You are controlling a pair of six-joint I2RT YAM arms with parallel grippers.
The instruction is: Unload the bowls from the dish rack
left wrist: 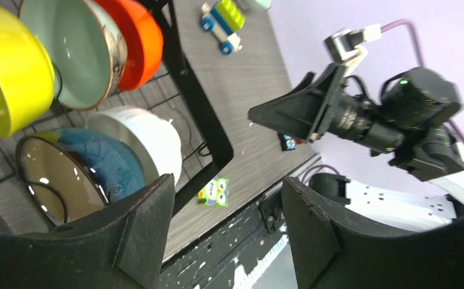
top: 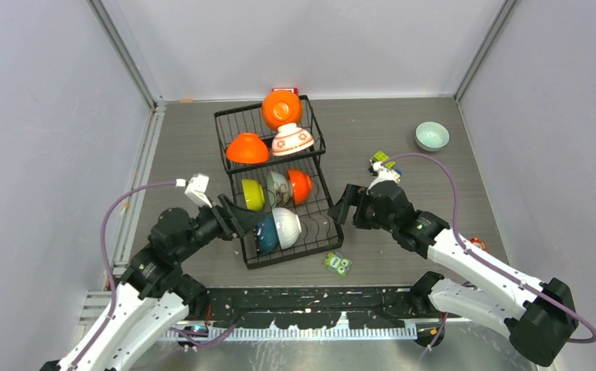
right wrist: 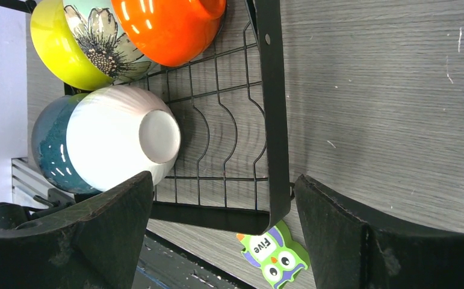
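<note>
A two-tier black rack (top: 315, 249) holds orange bowls (top: 246, 145) and a patterned white bowl (top: 292, 141) on top, with yellow (top: 252, 193), floral (top: 277, 189), orange (top: 300, 184), teal (top: 264, 236) and white (top: 287, 227) bowls below. My left gripper (top: 244, 219) is open over the rack's lower-left part, near the teal bowl, nothing between its fingers. My right gripper (top: 342, 205) stands open beside the rack's right edge, above the white bowl's side in the right wrist view, holding nothing.
A pale green bowl (top: 432, 135) sits alone at the back right. Small toys (top: 381, 162) lie right of the rack, and an owl toy (top: 338, 263) lies in front. Table space is clear around the back right.
</note>
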